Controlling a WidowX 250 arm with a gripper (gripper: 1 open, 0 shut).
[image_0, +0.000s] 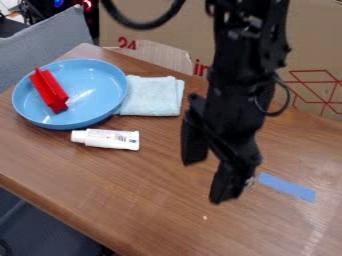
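Note:
My black gripper hangs over the middle of the wooden table, its fingers apart with nothing seen between them. To its left lie a white tube and a blue round plate holding a red object. A folded pale blue cloth lies beside the plate, behind the tube. A blue strip lies on the table to the right of the gripper.
A cardboard box stands along the back, partly hidden by the arm. The front part of the wooden table is clear. A grey surface is at the far left.

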